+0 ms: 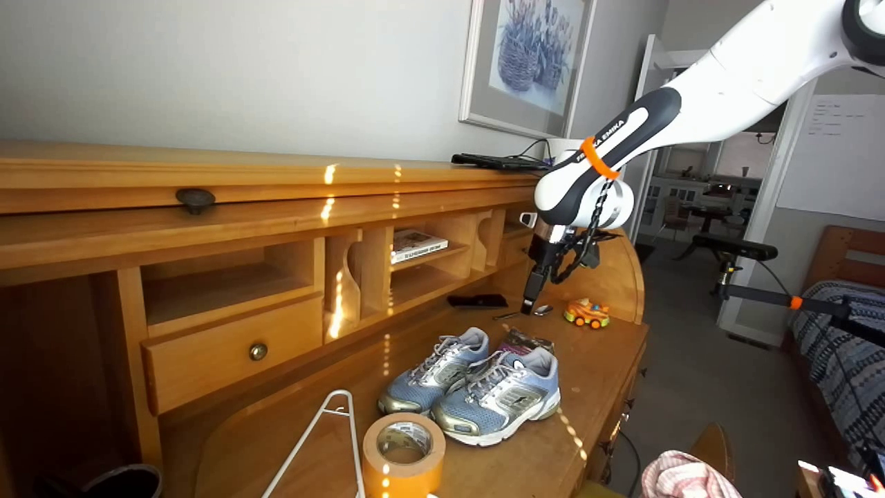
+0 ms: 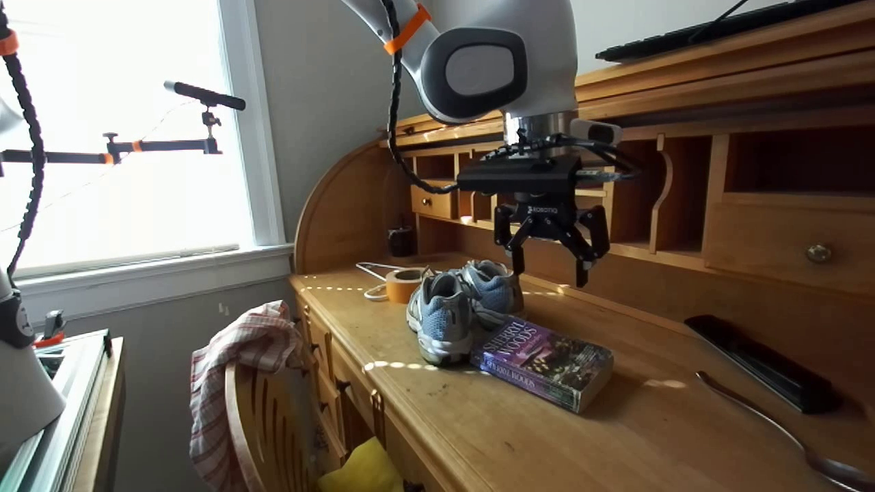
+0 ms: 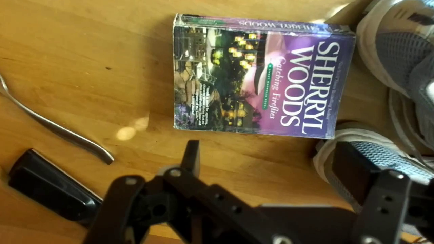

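Note:
My gripper (image 2: 550,277) is open above the desk, its two fingers pointing down and well apart with nothing between them. A purple paperback book (image 3: 260,81) lies flat, cover up, on the wood; in the wrist view it sits just beyond my fingertips. From exterior view 1 most of that book (image 1: 524,342) is hidden behind a pair of blue-grey running shoes (image 1: 498,398). The shoes (image 2: 443,316) stand side by side, one heel close against the book's end.
A spoon (image 2: 759,414) and a black case-like object (image 2: 763,365) lie on one side of the book. An orange toy car (image 1: 586,314), a tape roll (image 1: 433,460) and a white hanger (image 1: 352,440) are also on the desk. Cubbyholes and a drawer (image 1: 236,353) line its back.

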